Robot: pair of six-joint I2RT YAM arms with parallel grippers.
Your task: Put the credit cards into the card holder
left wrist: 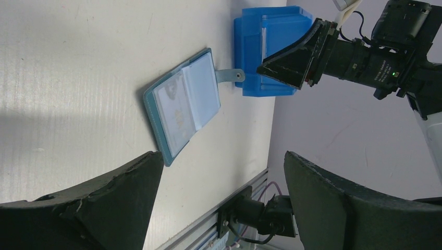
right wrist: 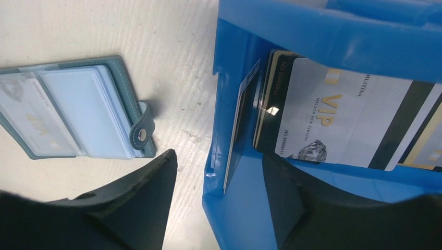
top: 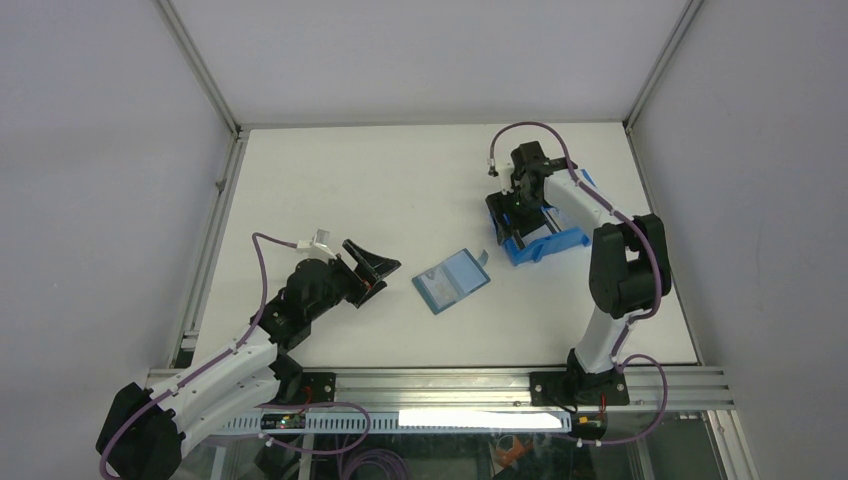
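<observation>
The teal card holder (top: 451,281) lies open on the table, clear sleeves facing up and its snap strap pointing at the blue box (right wrist: 237,31). Inside that box, silver and black VIP cards (right wrist: 339,112) lie stacked, while one card (right wrist: 241,114) stands on edge against the near wall. My right gripper is open over this wall, one finger outside the box and the other inside; its fingers touch no card that I can make out. Just to the left of the holder, my left gripper (top: 391,276) is open and empty.
Bare white table (top: 370,190) stretches across the left and back. The raised rims of the blue box border the right gripper closely. A metal rail (top: 450,380) runs along the front edge.
</observation>
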